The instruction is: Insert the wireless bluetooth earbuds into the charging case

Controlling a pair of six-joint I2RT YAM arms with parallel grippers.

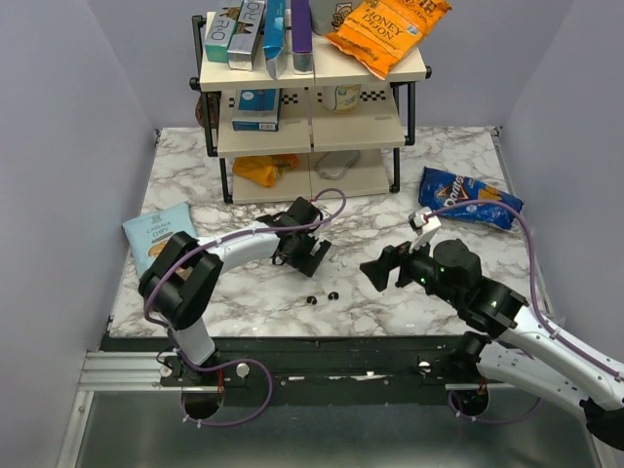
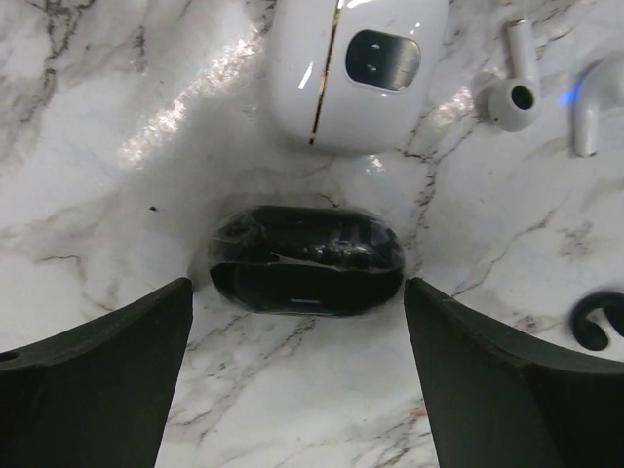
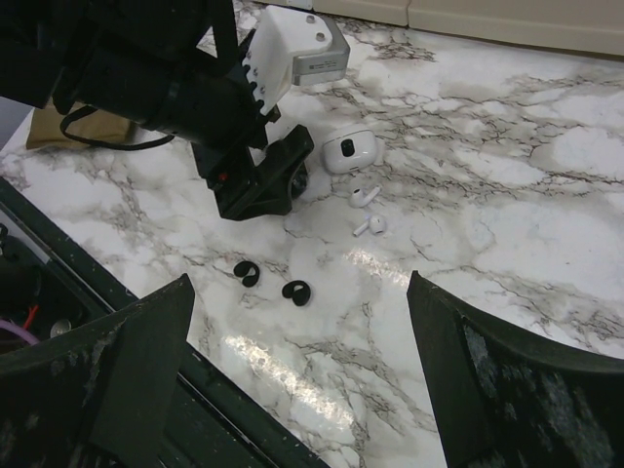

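A glossy black case [image 2: 307, 261] lies on the marble table between the spread fingers of my left gripper, with a small space on either side. Just above it in my left wrist view rests a white case [image 2: 356, 73], its lid closed. To the right are two white earbuds, one [image 2: 516, 93] complete in view and the other [image 2: 589, 107] cut by the edge. Two black clip-like earbuds, one [image 3: 247, 273] left and one [image 3: 296, 292] right, lie nearer the front edge. My right gripper [image 1: 388, 279] hangs open and empty to the right.
A shelf rack [image 1: 263, 141] with boxes and bags stands at the back. A blue chip bag [image 1: 472, 199] lies back right, a light blue bag [image 1: 161, 234] at the left. Right of the earbuds the marble is clear.
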